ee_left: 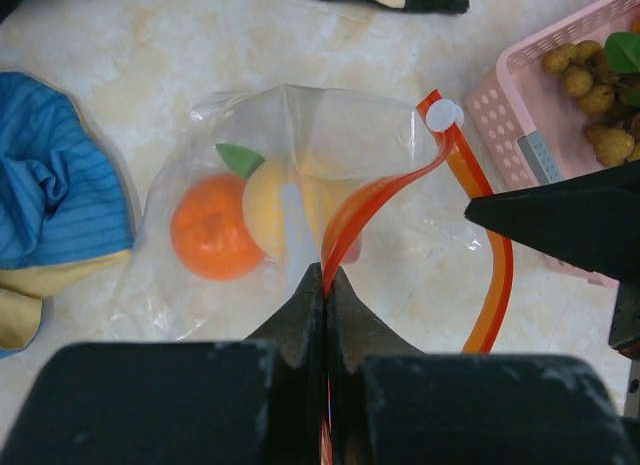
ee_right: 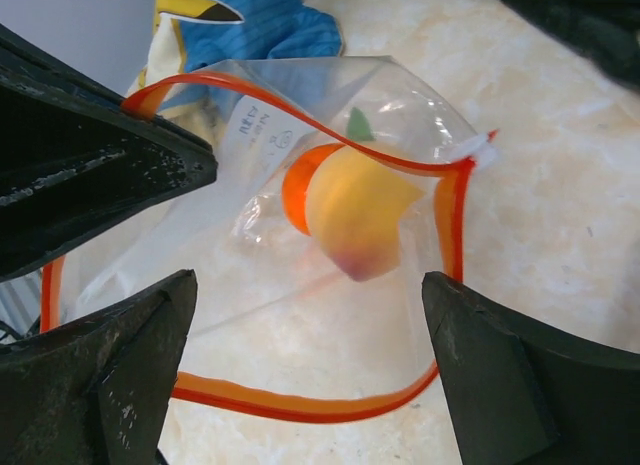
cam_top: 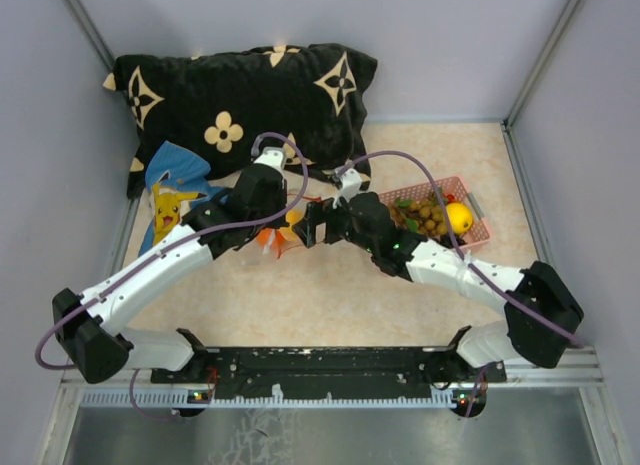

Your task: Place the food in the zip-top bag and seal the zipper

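Note:
The clear zip bag [ee_left: 170,305] with orange zipper edging lies on the table, holding an orange fruit [ee_left: 215,227] and a yellow fruit [ee_right: 355,210]. My left gripper is shut on a fold of the bag's orange edge, which runs between its fingers. My right gripper is open over the bag's mouth, its fingers apart around the lower orange rim, with the slider end of the zipper [ee_left: 442,115] nearby. In the top view both grippers meet over the bag and partly hide it.
A pink basket [cam_top: 475,240] of food stands at the right. A blue Pikachu cloth [cam_top: 165,200] lies to the left, and a black patterned cushion [cam_top: 240,105] at the back. The front of the table is clear.

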